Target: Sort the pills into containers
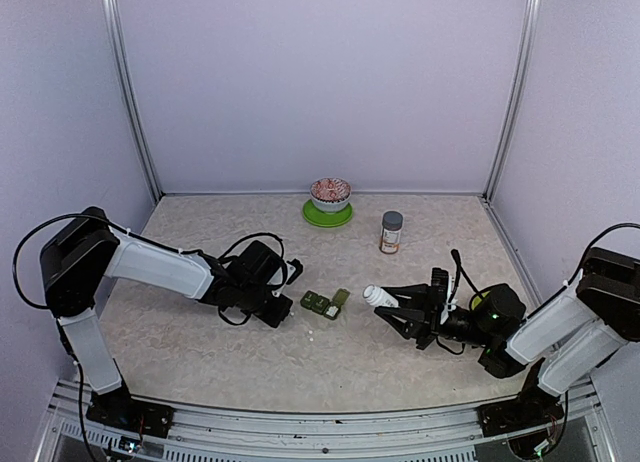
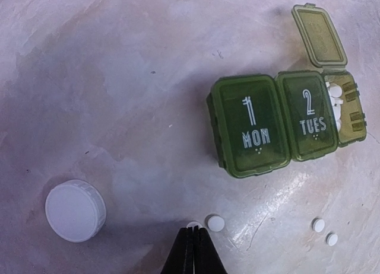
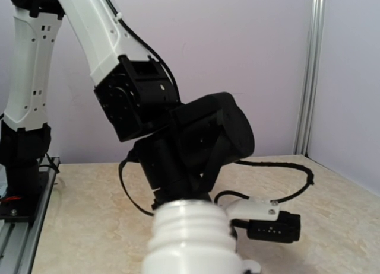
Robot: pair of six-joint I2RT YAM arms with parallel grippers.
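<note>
A green pill organizer (image 2: 248, 126) lies mid-table, MON and TUES lids closed, the third compartment (image 2: 350, 108) open with white pills inside. Loose white pills (image 2: 215, 223) lie below it in the left wrist view, near a white cap (image 2: 75, 210). My left gripper is shut low over the table, its tips partly covering a pill; whether it holds that pill is unclear. My right gripper (image 1: 385, 311) is shut on a white pill bottle (image 3: 193, 244), tilted and uncapped, to the right of the organizer.
A bowl (image 1: 330, 190) on a green plate (image 1: 312, 217) stands at the back, with a grey-lidded jar (image 1: 390, 238) to its right. The table's front middle is mostly clear. A yellow object is partly hidden behind the right arm.
</note>
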